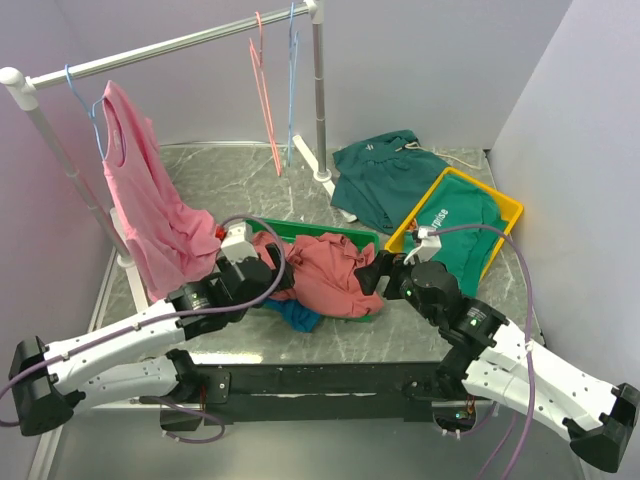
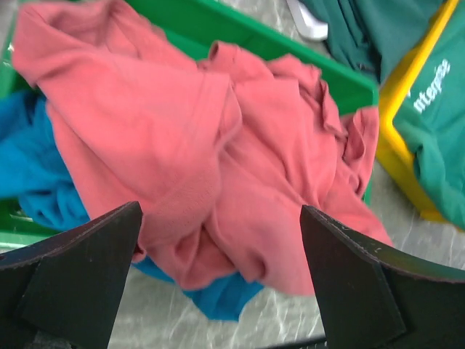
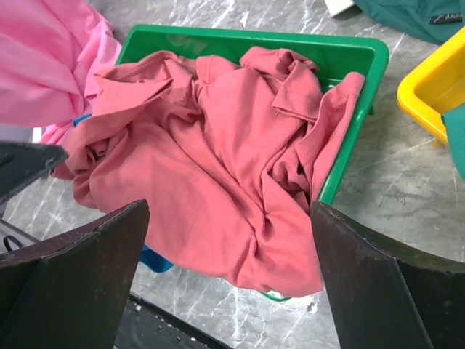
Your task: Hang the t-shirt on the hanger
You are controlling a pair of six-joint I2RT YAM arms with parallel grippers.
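Note:
A coral t-shirt point(image 1: 325, 275) lies crumpled in the green tray point(image 3: 254, 36), over a blue cloth point(image 2: 65, 196), draping past the front rim. My left gripper is open above it, nothing between its fingers. My right gripper is open above the shirt's right part, also empty. A pink garment point(image 1: 150, 200) hangs on a blue hanger point(image 1: 88, 105) at the rail's left. A coral hanger point(image 1: 260, 90) and a blue hanger point(image 1: 293, 90) hang empty on the rail point(image 1: 170, 42).
A yellow tray point(image 1: 511, 215) with green clothing stands at the right. A dark green garment point(image 1: 375, 175) lies behind it. The rail's post point(image 1: 320, 100) rises behind the green tray. Bare tabletop point(image 1: 400, 335) shows at the front right.

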